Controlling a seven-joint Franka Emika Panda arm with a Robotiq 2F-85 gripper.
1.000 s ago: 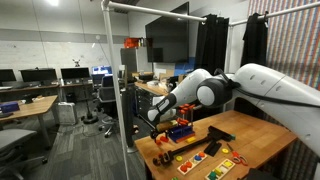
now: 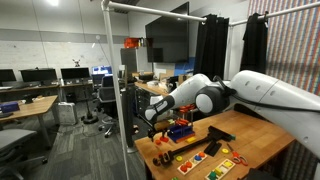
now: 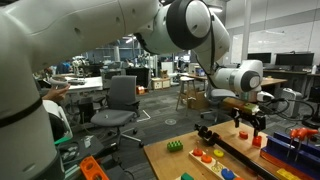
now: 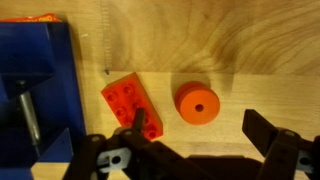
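My gripper stands open above the wooden table, its two dark fingers wide apart. Just ahead of the gap between them in the wrist view lies a round red piece (image 4: 198, 103) with a hole in its middle. To its left rests a red studded brick (image 4: 132, 105), set at a slant near the left finger. Nothing is held. In exterior view 2 the gripper (image 3: 246, 119) hangs above the round red piece (image 3: 243, 135), with the red brick (image 3: 257, 141) beside it.
A blue box (image 4: 45, 90) with a metal bar stands left of the brick. Colored blocks on a pale board (image 3: 205, 162) and small green pieces (image 3: 175, 146) lie elsewhere on the table. Bare wood (image 4: 250, 40) surrounds the round piece on its far and right sides.
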